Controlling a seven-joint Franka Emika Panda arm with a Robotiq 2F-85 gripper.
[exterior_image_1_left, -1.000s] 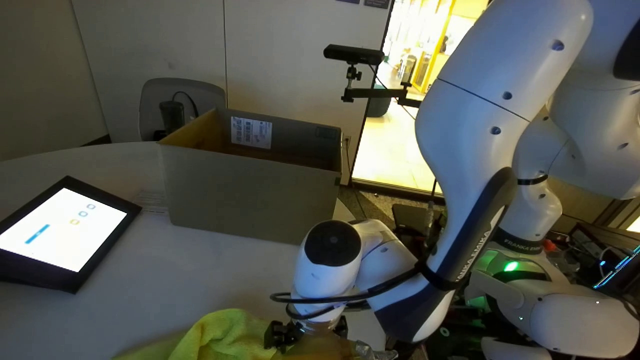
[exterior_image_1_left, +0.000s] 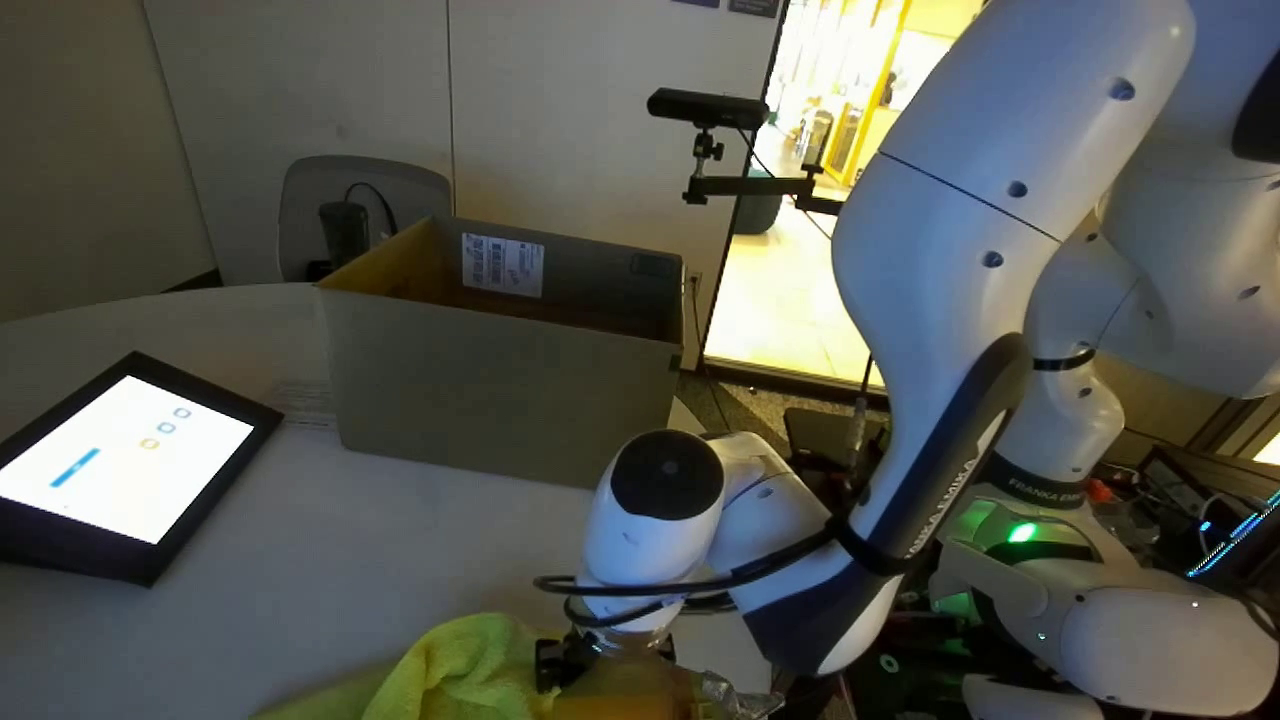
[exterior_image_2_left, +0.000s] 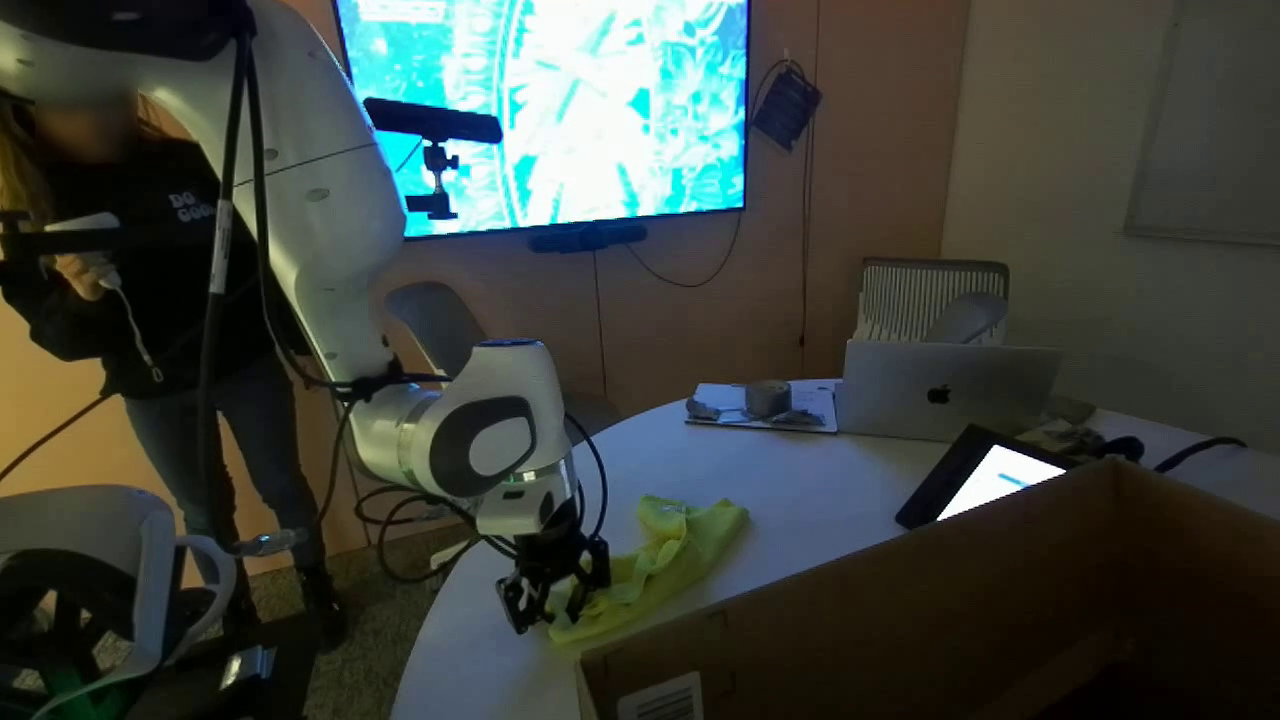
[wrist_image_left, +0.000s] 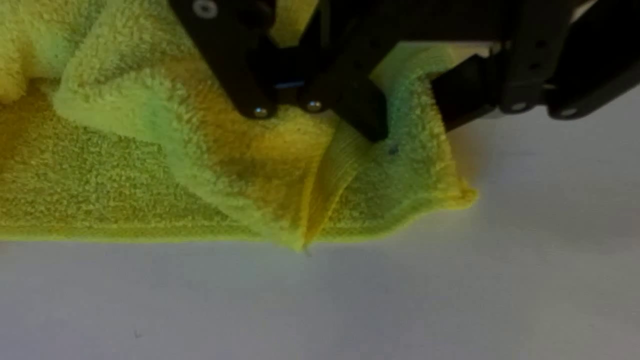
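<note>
A yellow-green towel (wrist_image_left: 114, 174) lies rumpled on the pale table, its near hem running straight across the wrist view. My gripper is shut on a bunched part of the towel near one end; cloth shows between its dark fingers. In exterior view 2 the gripper (exterior_image_2_left: 554, 600) points down at the end of the towel (exterior_image_2_left: 672, 558), low over the table near its edge. Exterior view 1 shows the towel (exterior_image_1_left: 462, 666) beside the wrist, with the fingertips cut off below the frame.
An open cardboard box (exterior_image_1_left: 504, 390) stands on the table; its inside floor is hidden. A lit tablet (exterior_image_1_left: 132, 462) sits beyond clear tabletop. Farther off are a laptop (exterior_image_2_left: 948, 390) and a tape roll (exterior_image_2_left: 768, 398). A person (exterior_image_2_left: 180, 276) stands behind the arm.
The wrist has risen slightly in exterior view 1. The visible part of the towel has shifted a little to the right with it. The box and tablet have not moved.
</note>
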